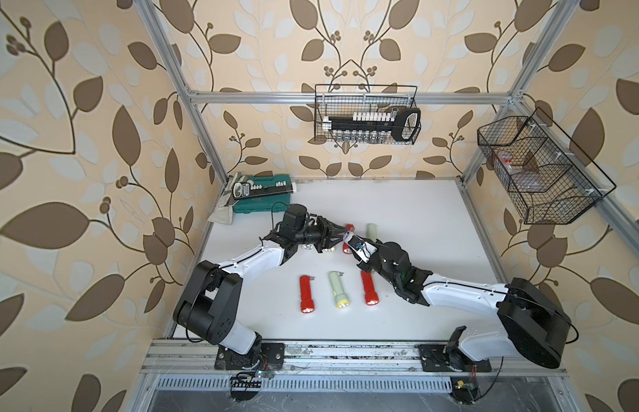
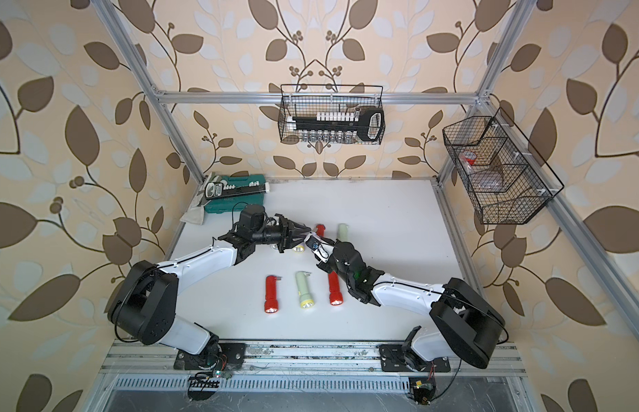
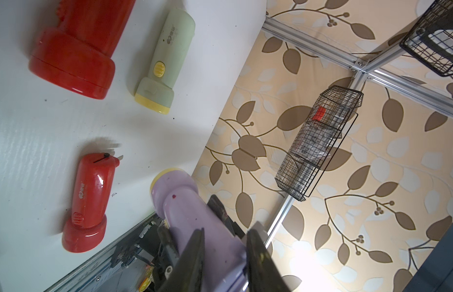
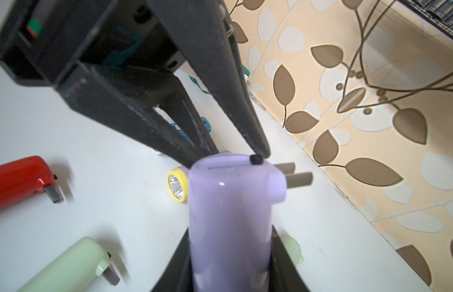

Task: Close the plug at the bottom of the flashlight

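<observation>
A purple flashlight point(image 4: 231, 219) is held off the table, its plug end up in the right wrist view. Two grey prongs point(image 4: 299, 180) stick out sideways beside that end. My right gripper is shut on the flashlight's body. My left gripper has its fingertips at the plug end, one near a small black spot on the rim. These tips stand apart; whether they pinch anything is hidden. In the left wrist view the purple body point(image 3: 202, 219) runs behind the blurred left fingers point(image 3: 193, 253), its yellow lens rim pointing away.
Red flashlights point(image 1: 306, 294) and a pale green one point(image 1: 338, 288) lie at the front of the table. More flashlights lie close behind the grippers. A green case point(image 1: 261, 204) is at back left. The table's right side is clear.
</observation>
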